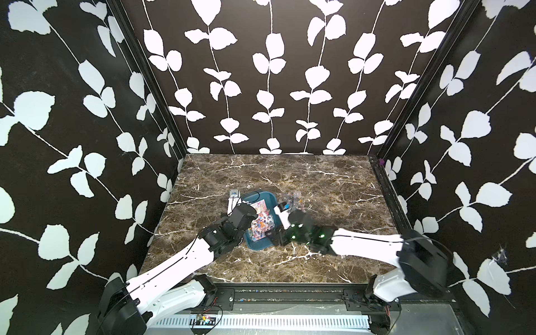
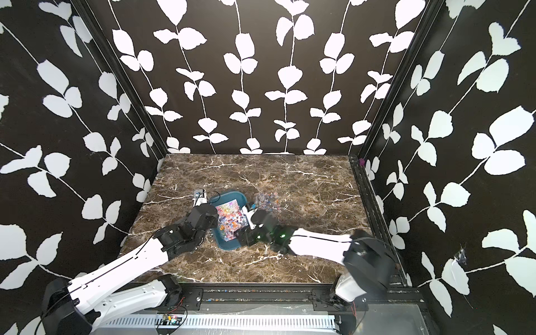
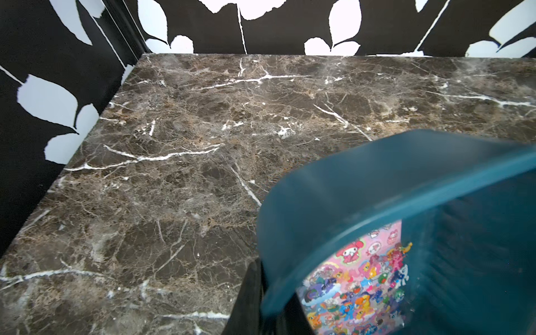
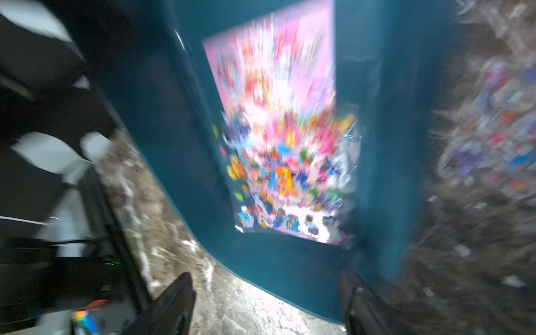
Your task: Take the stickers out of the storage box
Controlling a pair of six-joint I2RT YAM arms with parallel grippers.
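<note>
The teal storage box (image 1: pixel 262 243) stands left of the table's centre, with colourful sticker sheets (image 4: pixel 282 178) inside. A clear sticker sheet (image 4: pixel 491 145) lies on the marble outside the box, on its right. My left gripper is shut on the rim at the box's left end, one finger on each side. My right gripper is over the box's near right part, fingers apart; the frame is motion-blurred.
The marble table (image 3: pixel 167 195) is clear toward the back and sides. Patterned walls (image 1: pixel 67 111) enclose it on the left, back and right.
</note>
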